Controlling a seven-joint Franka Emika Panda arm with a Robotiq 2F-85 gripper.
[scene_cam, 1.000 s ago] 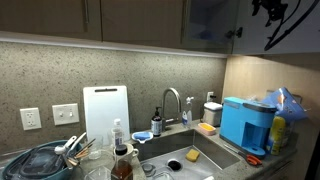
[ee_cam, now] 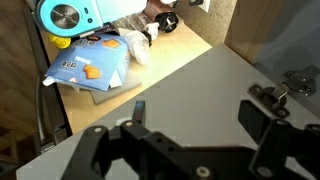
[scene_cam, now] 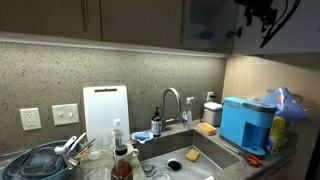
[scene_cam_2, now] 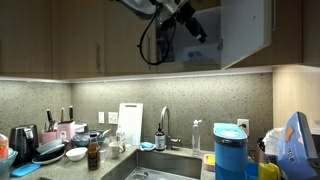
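High at the upper right in exterior view 1 is my gripper, close to the upper cabinet. In exterior view 2 the arm reaches from the top toward the opened cabinet, whose pale door swings out to the right. The wrist view has the gripper open, its dark fingers spread well apart. A flat grey panel shows behind the gap, and no object is between the fingers. Whether a finger touches the panel or door cannot be told.
Below stand a blue coffee maker and, in exterior view 2, a blue bag. The sink with its faucet is left of the coffee maker. Dishes crowd the counter's left end.
At the upper right of exterior view 1, the gripper has shifted left, and more of it is in view now. The counter items look unmoved.
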